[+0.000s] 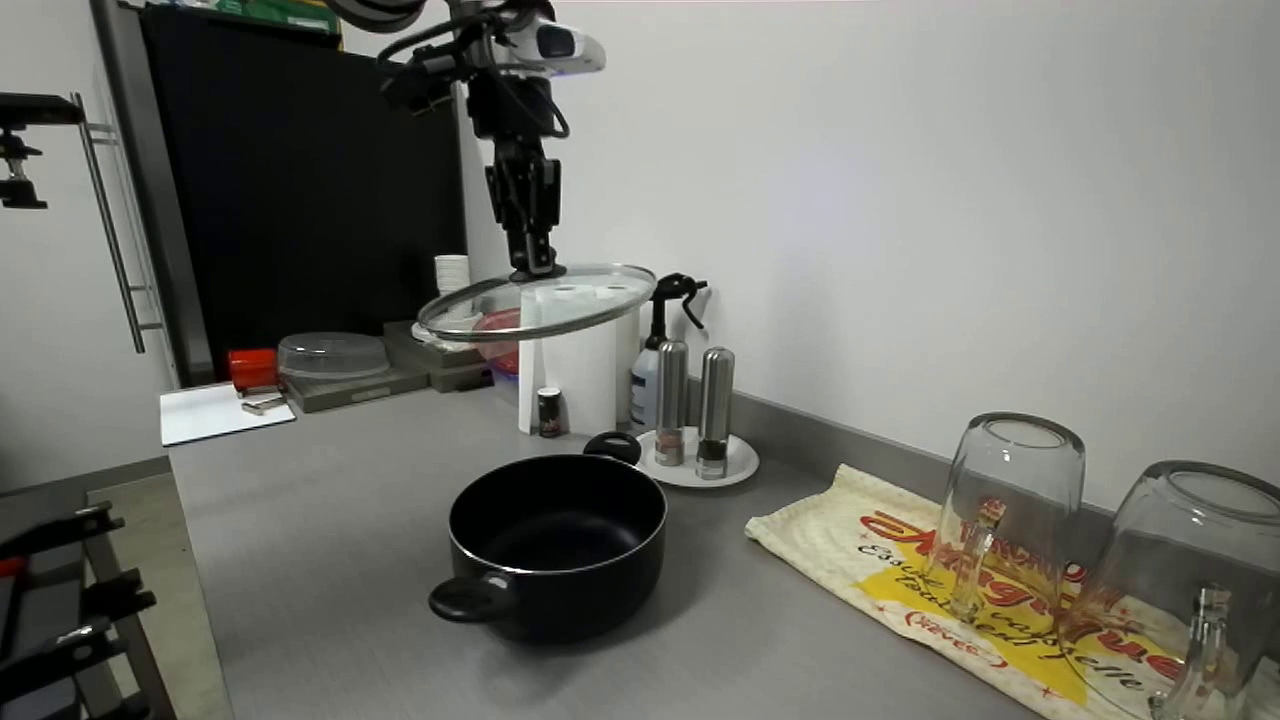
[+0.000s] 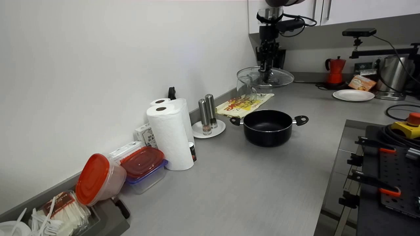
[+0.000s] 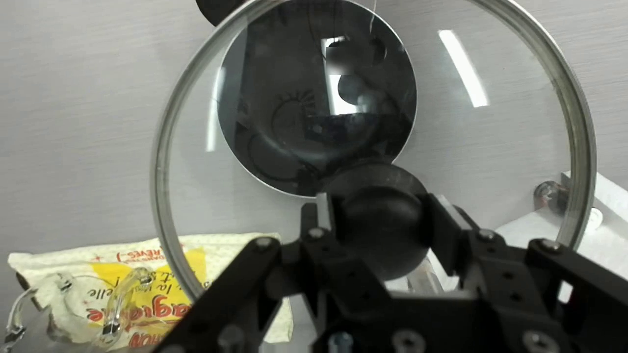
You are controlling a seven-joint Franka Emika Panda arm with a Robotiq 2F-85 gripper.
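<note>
A glass lid (image 1: 600, 300) with a metal rim hangs in the air, its black knob (image 3: 382, 235) clasped by my gripper (image 1: 534, 258). In the wrist view one finger (image 3: 321, 217) presses on each side of the knob. Below stands the black pot (image 1: 558, 588), uncovered and empty, on the grey counter; exterior view 2 shows its two side handles and a clear gap between pot (image 2: 267, 133) and lid (image 2: 271, 78). Through the glass in the wrist view, the pot (image 3: 276, 147) appears toward the top, off-centre from the knob.
Two steel grinders (image 1: 715, 414) stand on a white plate (image 1: 744, 462) beside the pot. Upside-down glass mugs (image 1: 1014, 528) rest on a printed cloth (image 1: 852, 528) along the wall. Paper towel rolls (image 2: 169, 137) and a spray bottle (image 1: 644, 384) are close by. The front counter is clear.
</note>
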